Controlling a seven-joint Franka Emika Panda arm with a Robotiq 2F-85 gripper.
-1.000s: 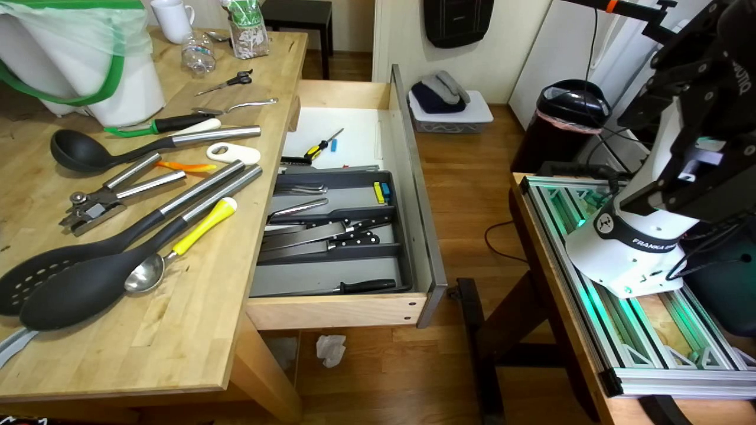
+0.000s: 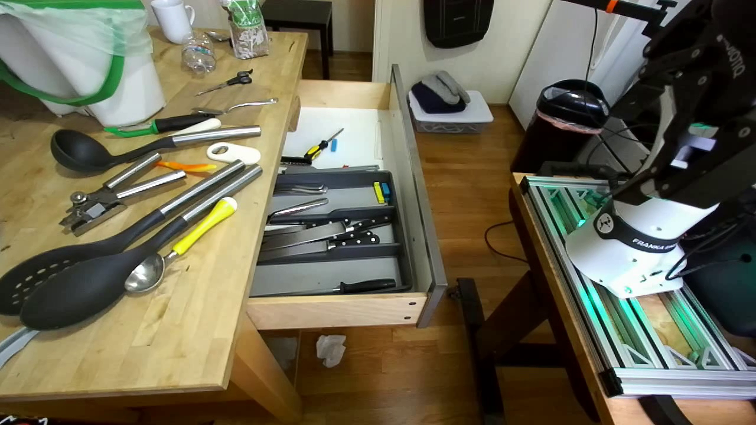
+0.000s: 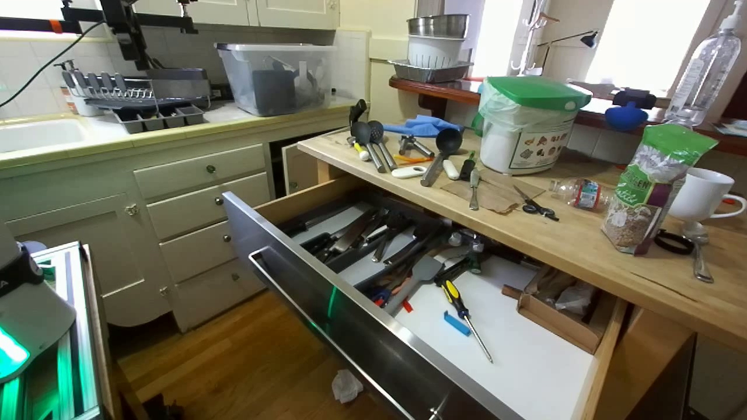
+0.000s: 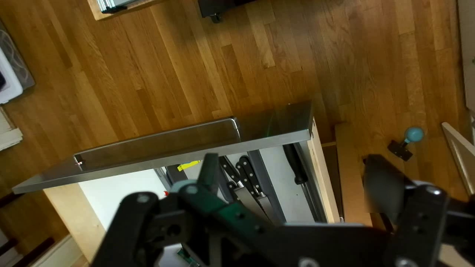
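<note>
High above the pulled-out drawer, my gripper stands open, its two fingers wide apart in the wrist view. Nothing is between them; only the drawer and floor show far below. In exterior view 1 the gripper is at the upper right, over the robot's base. A grey tray inside the drawer holds several black-handled knives and a black-handled rod. Farther back in the drawer, a yellow-and-black screwdriver lies beside a blue clip on the white bottom.
The wooden counter carries a black ladle, a slotted spoon, a yellow-handled scoop, scissors, a clear bottle and a white mug. A white bin stands behind. Floor separates drawer and robot table.
In exterior view 1 my gripper has shifted slightly left, toward the drawer. The drawer and the things on the counter look the same.
</note>
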